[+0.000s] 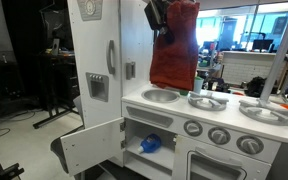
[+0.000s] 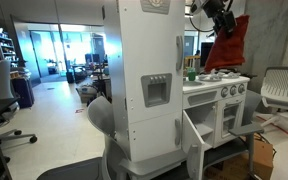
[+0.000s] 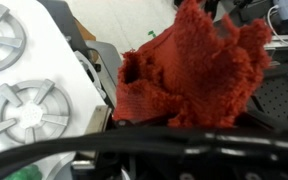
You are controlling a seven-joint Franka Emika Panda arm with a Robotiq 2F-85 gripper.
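Note:
A red cloth (image 1: 175, 52) hangs in the air above the left part of the white toy kitchen's counter, over the round sink (image 1: 161, 95). My gripper (image 2: 225, 24) is shut on its upper part, with the rest of the fabric draping down. In the wrist view the bunched cloth (image 3: 189, 75) covers the fingertips, so the pinch itself is hidden.
Stove burners (image 1: 263, 111) sit on the counter's right side. Below, a cabinet door (image 1: 93, 146) stands swung out, and a blue object (image 1: 150, 143) lies inside. A tall white fridge unit (image 2: 152, 80) rises at the left of the counter.

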